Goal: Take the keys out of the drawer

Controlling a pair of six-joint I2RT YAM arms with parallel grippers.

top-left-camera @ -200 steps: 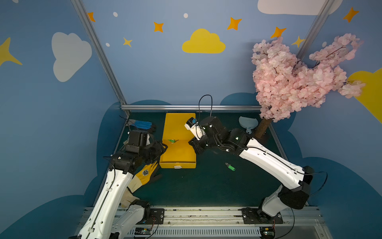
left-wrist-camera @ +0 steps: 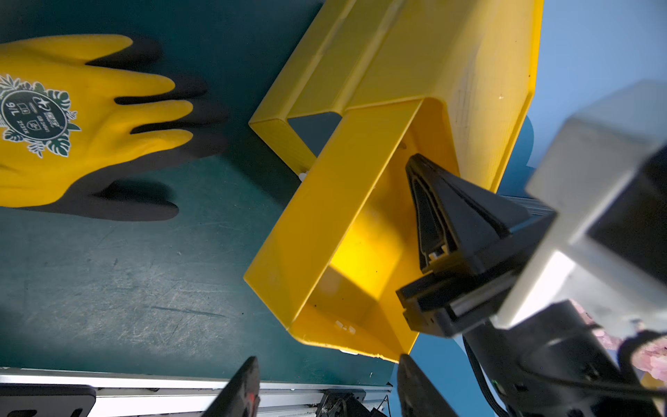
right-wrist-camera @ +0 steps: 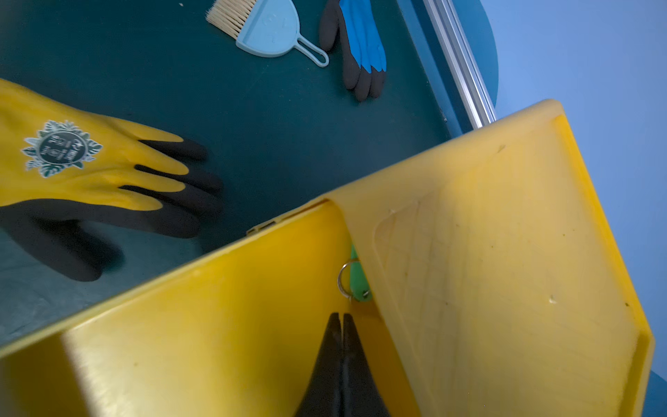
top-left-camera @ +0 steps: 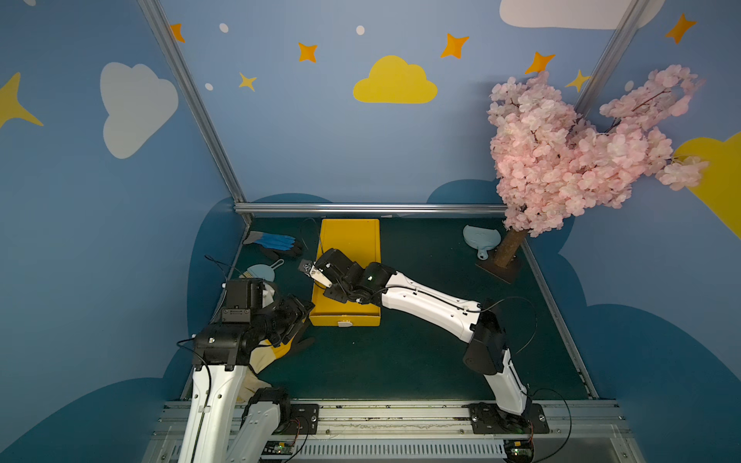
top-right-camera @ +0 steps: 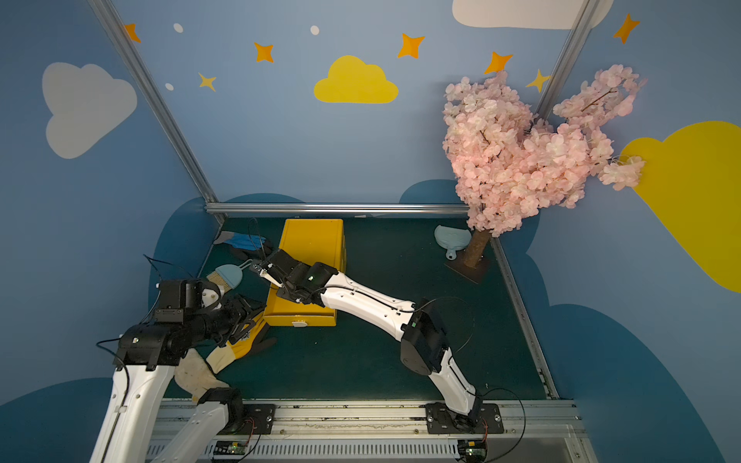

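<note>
The yellow drawer (left-wrist-camera: 333,208) is pulled out of its yellow box (left-wrist-camera: 479,62). Inside, against the box's edge in the right wrist view, sits a green key tag (right-wrist-camera: 359,280) on a metal ring (right-wrist-camera: 343,279); its keys are mostly hidden. My right gripper reaches down into the drawer, shut with nothing between its tips, just short of the ring in that view. From the left wrist, the right gripper's dark fingers (left-wrist-camera: 434,208) show inside the drawer walls. My left gripper stands to the drawer's left, fingers apart and empty.
A yellow glove (left-wrist-camera: 83,125) lies left of the drawer. Farther back are a blue brush (right-wrist-camera: 269,27) and a blue glove (right-wrist-camera: 362,34). A dustpan (top-left-camera: 481,239) and blossom tree (top-left-camera: 505,258) stand at the back right. The front middle is bare.
My right arm has swung left, from beside the drawer to over it, and lowered. A green-tagged item on the table is now hidden behind that arm. The left arm has shifted slightly left and toward the front.
</note>
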